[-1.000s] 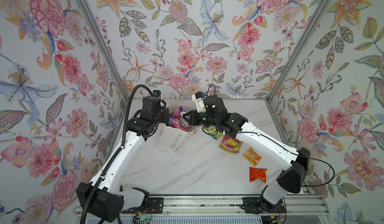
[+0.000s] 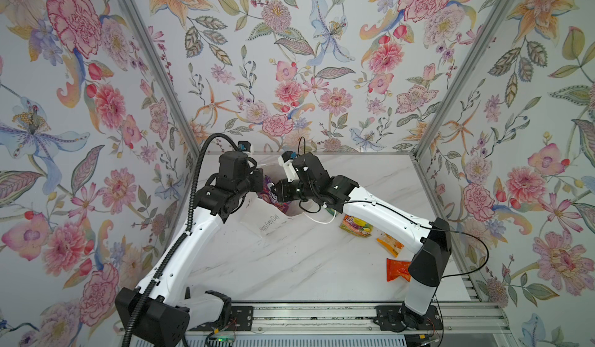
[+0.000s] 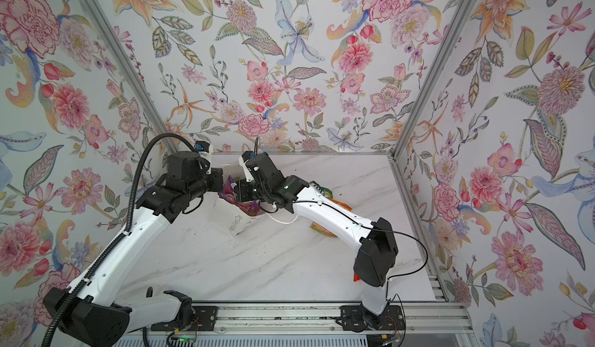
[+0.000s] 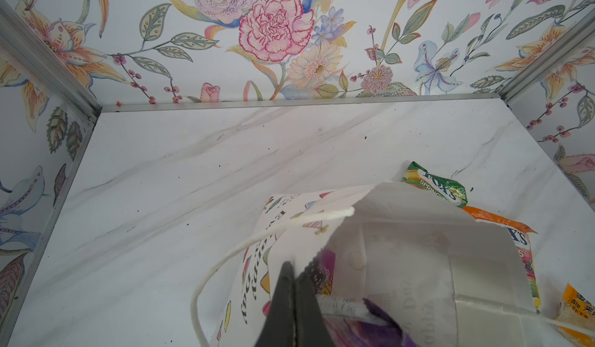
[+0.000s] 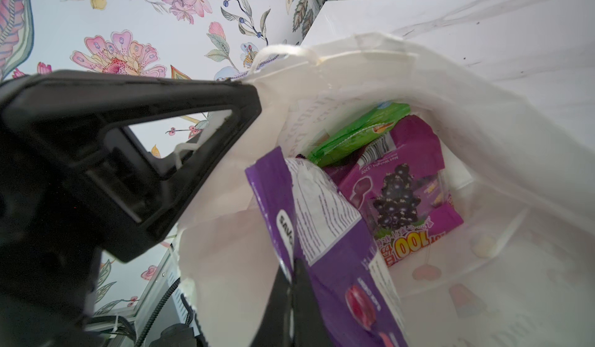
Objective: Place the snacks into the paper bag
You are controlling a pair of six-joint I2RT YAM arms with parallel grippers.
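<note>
The white paper bag [image 4: 483,254] stands open in the middle of the table, its mouth facing up. My left gripper is shut on the bag's rim. My right gripper is shut on the edge of a purple snack pack [image 5: 344,266], which hangs inside the bag's mouth in the right wrist view. Deeper in the bag lie a purple grape-candy pack [image 5: 406,198] and a green pack [image 5: 365,133]. On the table beside the bag are a green packet [image 4: 437,186], a fruit-candy pack [image 2: 356,225], an orange-yellow packet [image 2: 390,244] and a red packet [image 2: 398,269].
A white cord handle [image 4: 248,241] loops out from the bag's left side; another loop [image 2: 319,219] hangs at its right. The front left of the table [image 2: 297,272] and its back strip are clear. Both arms meet closely over the bag.
My right gripper has moved left and slightly down with the purple pack, which now sits lower in the bag's mouth. The bag's front wall has shifted slightly. My left arm stays nearly still.
</note>
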